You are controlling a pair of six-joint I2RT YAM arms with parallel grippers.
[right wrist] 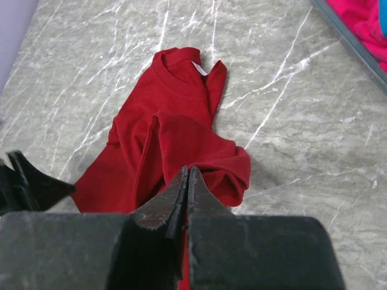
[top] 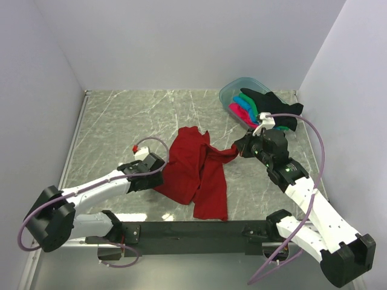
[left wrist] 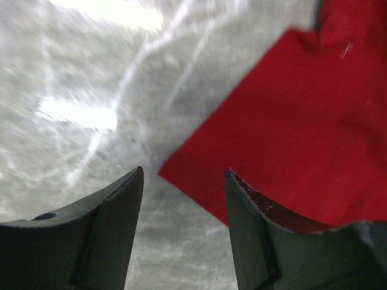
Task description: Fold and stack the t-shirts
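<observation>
A red t-shirt (top: pixel 187 172) lies crumpled on the marble table, its collar toward the back and its lower part spread toward the front edge. Over its lower left edge, my left gripper (top: pixel 158 181) stands open. In the left wrist view, a corner of the red cloth (left wrist: pixel 199 166) shows between and beyond the two parted fingertips, with nothing gripped. My right gripper is shut at the shirt's right side, where a fold of red cloth gathers at its tips. From the top view that fold stretches up to the right gripper (top: pixel 237 149).
A teal bin (top: pixel 227 93) at the back right holds folded-looking pink, blue and green cloths, with a black cloth (top: pixel 272 101) draped over its rim. Bare table (top: pixel 115 121) lies to the left and behind the shirt.
</observation>
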